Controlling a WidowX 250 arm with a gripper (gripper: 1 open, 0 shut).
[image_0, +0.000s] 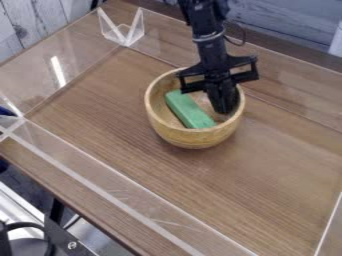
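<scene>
A round tan wooden bowl (171, 129) stands on the wooden table, with a green block (186, 108) lying inside it. The black gripper (222, 98) reaches down from the top into the right side of the bowl, its fingertips at or inside the rim. Its fingers look close together, but whether anything is between them is hard to see.
The wooden table (134, 190) is mostly clear around the bowl. A clear plastic V-shaped object (123, 28) is at the back left. Black cables lie off the table's edge at the lower left.
</scene>
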